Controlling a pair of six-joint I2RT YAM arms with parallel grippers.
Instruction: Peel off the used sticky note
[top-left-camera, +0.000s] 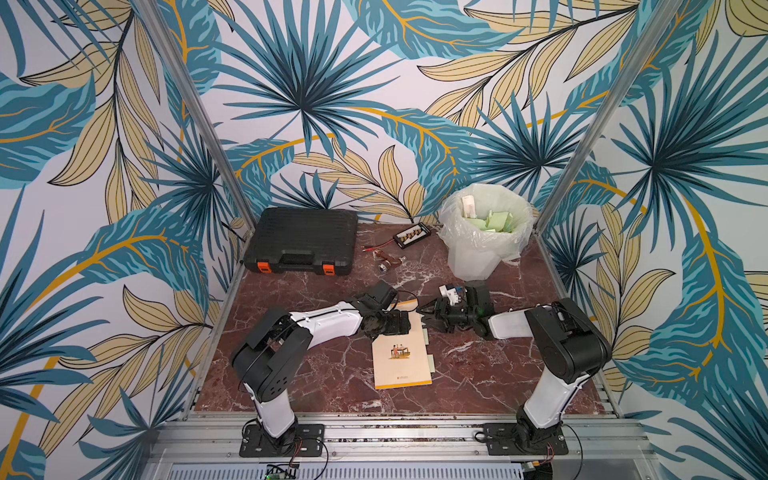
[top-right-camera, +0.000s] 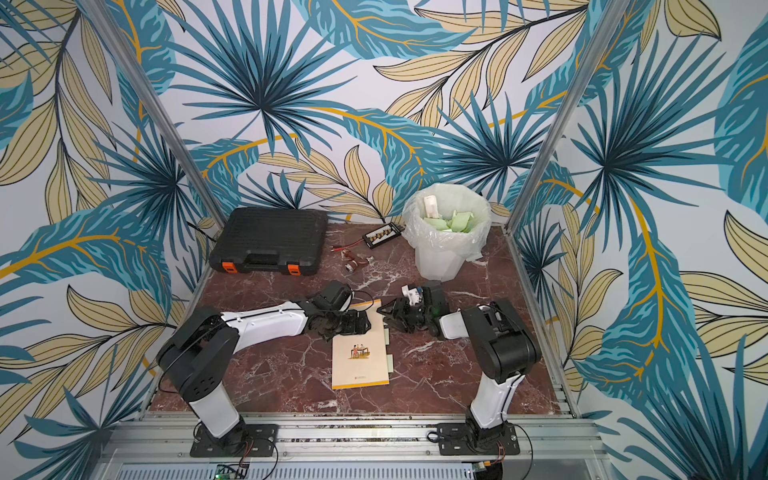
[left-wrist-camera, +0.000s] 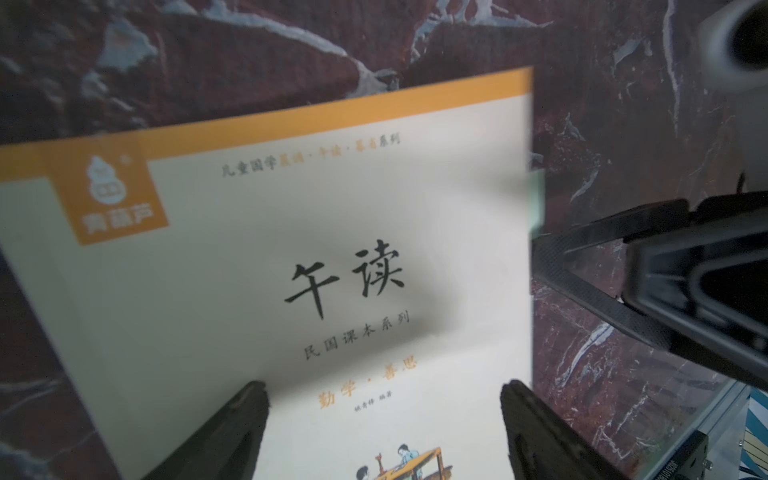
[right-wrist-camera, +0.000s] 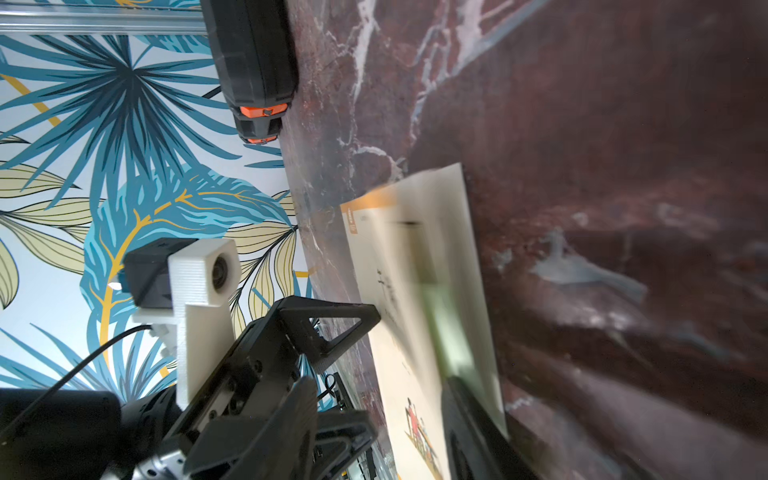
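A cream booklet (top-left-camera: 398, 364) with orange edges lies mid-table, pale green sticky tabs (top-left-camera: 429, 360) along its right edge. My left gripper is open over the booklet's upper cover, nothing visible between its fingers. At the booklet's upper right edge is my right gripper, fingers apart; in the right wrist view a blurred cover edge and green strip (right-wrist-camera: 440, 320) show by its fingers, and whether it touches them is unclear.
A black case (top-left-camera: 300, 240) stands back left, a small battery board (top-left-camera: 412, 235) back centre, and a bin with a plastic liner (top-left-camera: 485, 248), holding green paper, back right. The front corners are clear.
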